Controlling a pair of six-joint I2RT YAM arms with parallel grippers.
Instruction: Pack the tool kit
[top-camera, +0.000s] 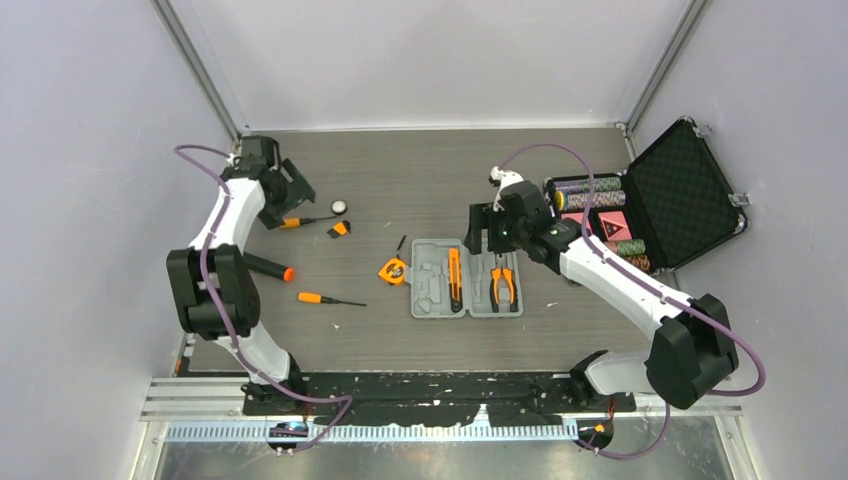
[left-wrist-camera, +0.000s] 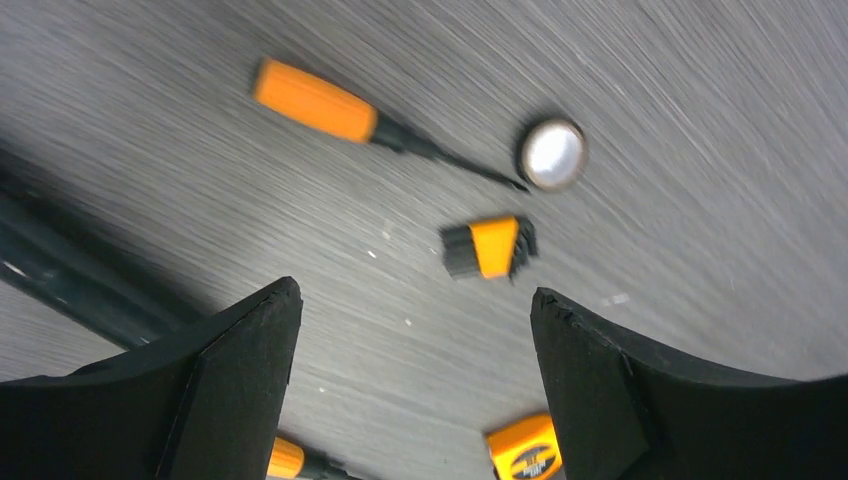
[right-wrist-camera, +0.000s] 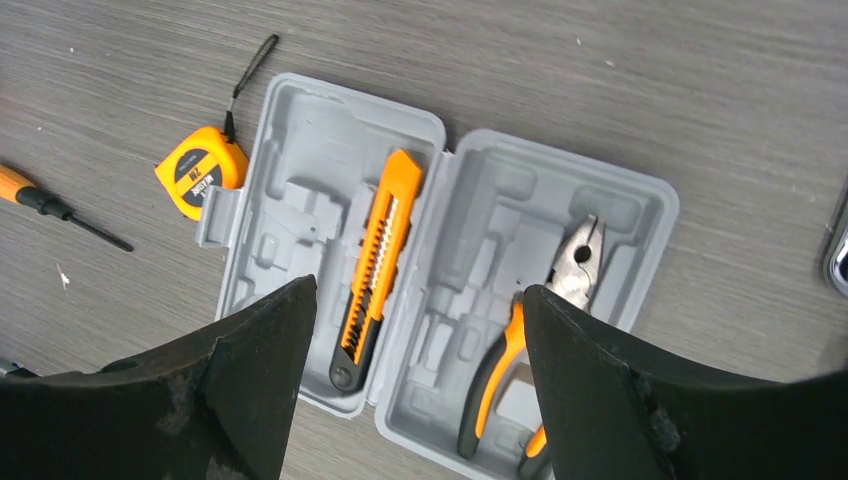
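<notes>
The open grey tool case (top-camera: 432, 300) holds an orange utility knife (right-wrist-camera: 385, 240) and pliers (right-wrist-camera: 510, 340). An orange tape measure (top-camera: 392, 270) lies left of it. My left gripper (top-camera: 296, 195) hangs open over the left table, above a screwdriver (left-wrist-camera: 315, 100), a round white-topped item (left-wrist-camera: 552, 153) and a small orange-black piece (left-wrist-camera: 492, 245). A second screwdriver (top-camera: 315, 298) lies nearer the front, below a long black tube (top-camera: 268, 266). My right gripper (top-camera: 478, 228) hangs open above the case, with nothing between its fingers.
An open black case (top-camera: 690, 190) with rolls and pink boxes stands at the right of the table. The back middle of the table is clear.
</notes>
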